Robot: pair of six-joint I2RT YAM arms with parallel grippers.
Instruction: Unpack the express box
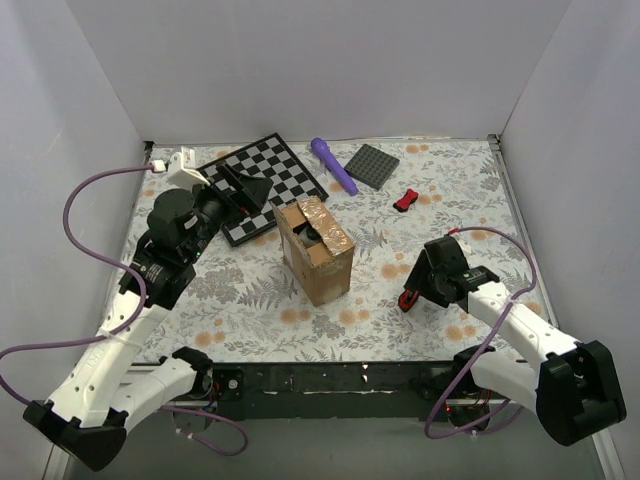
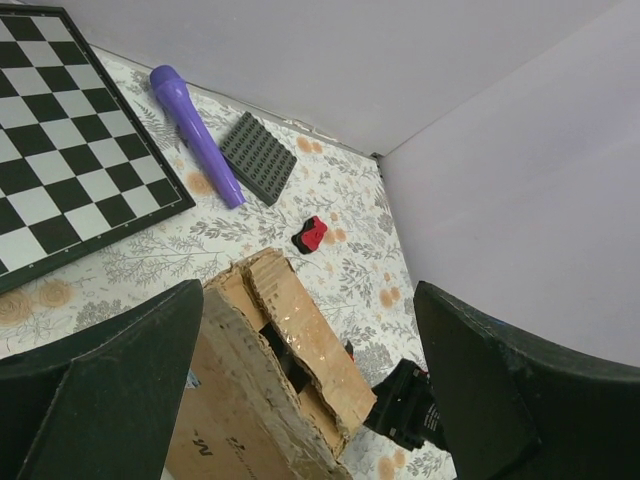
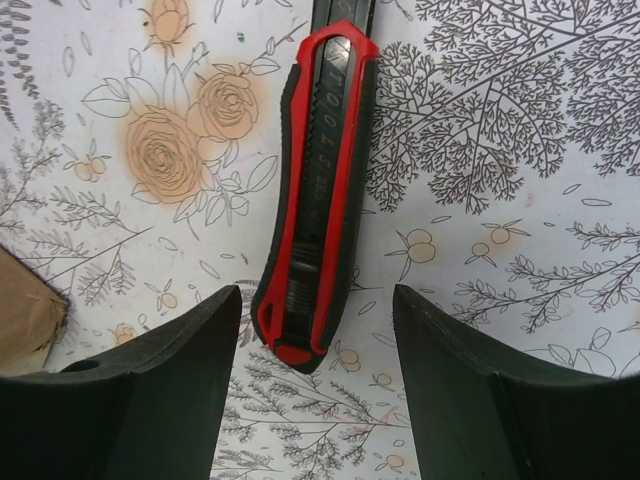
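The cardboard express box (image 1: 325, 275) stands upright mid-table, its top partly parted, with something dark visible inside. In the left wrist view the box (image 2: 235, 405) lies below and ahead of my left gripper, which is open and empty, up at the box's left side. A red and black utility knife (image 3: 318, 200) lies flat on the patterned cloth. Over its near end my right gripper hangs open, one finger on each side of the handle, not closed on it. Above, the arm covers most of the knife (image 1: 407, 300).
A checkerboard (image 1: 240, 228) lies at the back left. Beside it are a purple microphone (image 1: 333, 165), a dark grey ridged pad (image 1: 371, 166) and a small red and black object (image 1: 406, 200). The cloth in front of the box is clear.
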